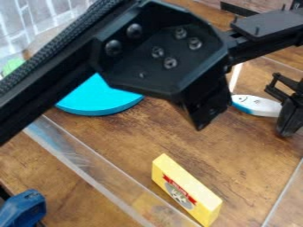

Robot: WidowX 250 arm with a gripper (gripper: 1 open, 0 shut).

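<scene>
The black gripper [283,105] is at the right edge, over a white and blue object [257,105] lying on the wooden table. Its fingers are partly out of frame and dark, so what lies between them is unclear. The black arm crosses the upper left and middle of the view, hiding much of the blue plate [99,99].
A yellow box [185,189] lies at the lower middle. A blue object [19,209] sits at the lower left corner. A clear strip runs diagonally along the left. The middle right of the table has a white and blue object on it.
</scene>
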